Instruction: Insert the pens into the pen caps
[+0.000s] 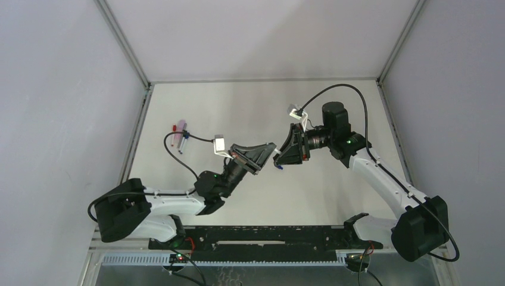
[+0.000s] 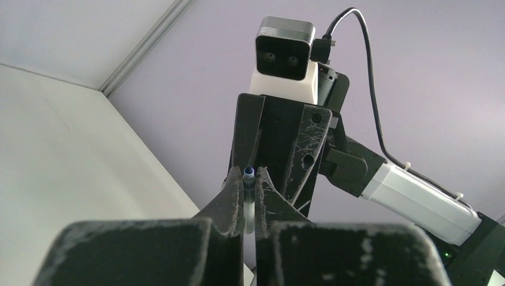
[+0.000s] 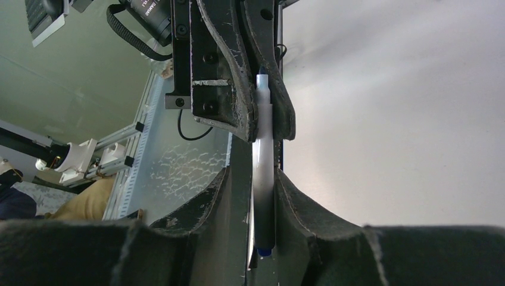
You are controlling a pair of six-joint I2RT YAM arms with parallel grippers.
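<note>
Both grippers meet over the middle of the table. My left gripper (image 1: 265, 152) is shut on a pen, a white barrel with a blue end, seen end-on between the fingers in the left wrist view. My right gripper (image 1: 280, 154) faces it; in the right wrist view its fingers stand either side of the pen's lower length, close to it, and whether they grip it is hard to tell. A small blue piece (image 1: 279, 166) shows by the right fingertips in the top view.
Several pens (image 1: 181, 140) in pink, red and blue lie at the left of the table (image 1: 238, 107), behind the left arm. The back of the table is clear. Walls bound it at back and sides.
</note>
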